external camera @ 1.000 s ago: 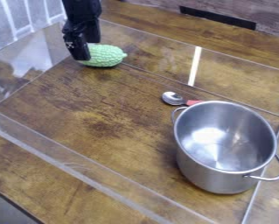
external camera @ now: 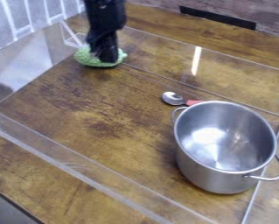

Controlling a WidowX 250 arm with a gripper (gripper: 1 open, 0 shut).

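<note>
My black gripper (external camera: 105,51) is over a pale green bumpy object (external camera: 90,58), shaped like a bitter melon, at the back left. Its fingers are down at the object, overlapping it in this view; whether they grip it is hard to tell. A steel pot (external camera: 223,153) with two handles stands at the right front. A spoon (external camera: 173,98) with a red handle lies just behind the pot.
A clear-walled enclosure surrounds the wooden table top (external camera: 107,122). The middle and left front of the surface are clear. A white strip (external camera: 197,61) shows at the back wall.
My gripper has moved right, from the left side of the green object to over it, now covering part of it.
</note>
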